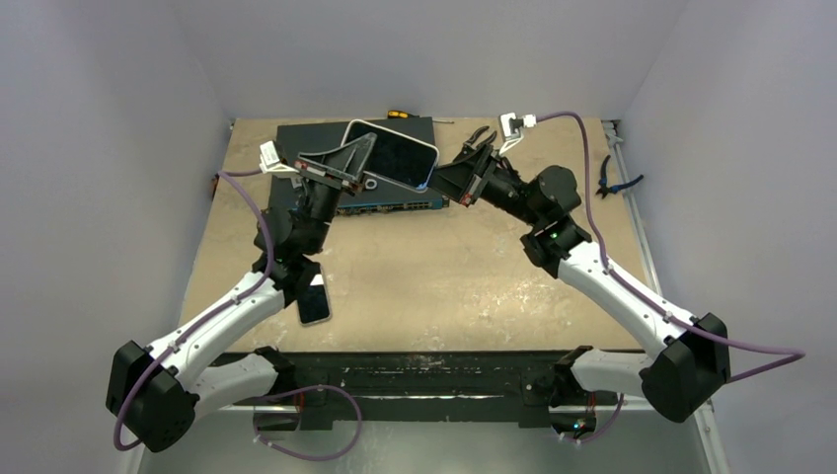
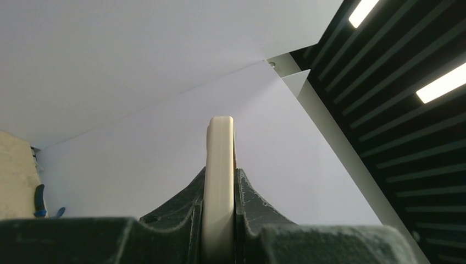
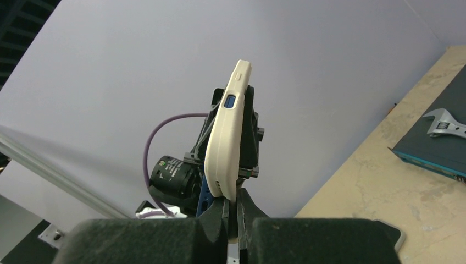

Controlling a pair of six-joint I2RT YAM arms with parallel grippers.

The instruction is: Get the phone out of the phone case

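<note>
The dark-screened phone point(image 1: 395, 158) sits in its cream case point(image 1: 347, 126), held up between both arms. My left gripper is shut on the case's edge, which stands upright between its fingers. In the right wrist view, my right gripper is shut on the lower corner of the cream case point(image 3: 226, 146). Beside that corner a blue strip of the phone point(image 3: 205, 195) shows, with the case wall pulled away from it. The top view shows the right fingertips at the phone's lower right corner.
A dark flat box point(image 1: 296, 138) lies beneath the held phone, with an adjustable wrench point(image 3: 444, 124) on it. Another phone point(image 1: 314, 301) lies at the table's left. Blue-handled pliers point(image 1: 619, 184) rest at the right edge. The table's middle is otherwise clear.
</note>
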